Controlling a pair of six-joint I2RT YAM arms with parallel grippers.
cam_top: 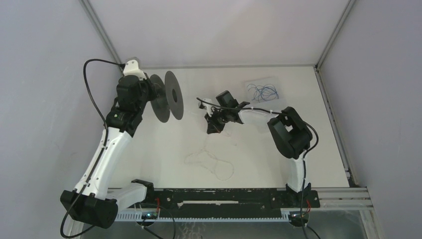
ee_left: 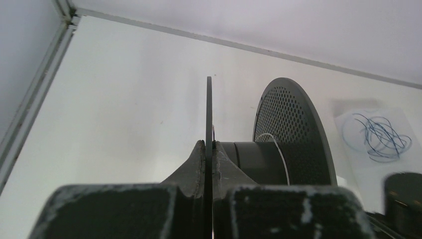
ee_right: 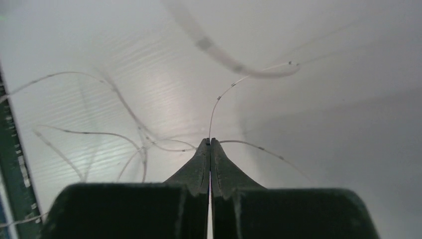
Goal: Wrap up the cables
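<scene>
A dark spool with two round perforated flanges [cam_top: 174, 95] is held up at the left of the table in the top view. My left gripper is shut on its near flange [ee_left: 209, 109], seen edge-on, while the other flange [ee_left: 293, 124] and the hub [ee_left: 254, 162] show to the right. A pale strand [ee_left: 281, 157] runs by the hub. My right gripper, right of the spool, is shut on a thin pale cable [ee_right: 219, 99]. Loose loops of that cable [cam_top: 232, 172] lie faintly on the table; where it joins the spool is unclear.
A tangle of blue wire [cam_top: 263, 92] lies on a clear square sheet [cam_top: 254, 83] at the back right. Walls close in the left, right and back. The table's front right area is clear.
</scene>
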